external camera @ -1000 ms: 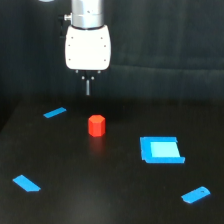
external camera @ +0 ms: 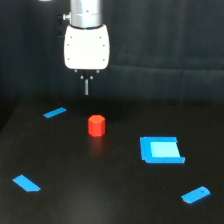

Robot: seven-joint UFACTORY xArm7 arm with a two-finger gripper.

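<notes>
A red block [external camera: 97,126], roughly hexagonal in outline, stands on the black table left of the middle. Above and slightly behind or left of it in the view hangs my gripper [external camera: 86,88], under the white arm end [external camera: 87,47]. Its fingers are too small and dark for me to tell how they stand. No contact with the block shows; there is a gap between them in the picture. To the right lies a pale square [external camera: 164,149] framed by blue tape [external camera: 147,152].
Blue tape strips lie at the back left [external camera: 55,113], front left [external camera: 26,184] and front right [external camera: 196,195]. Bare black table surrounds the block, and the space between it and the framed square is clear. A dark curtain [external camera: 160,50] hangs behind.
</notes>
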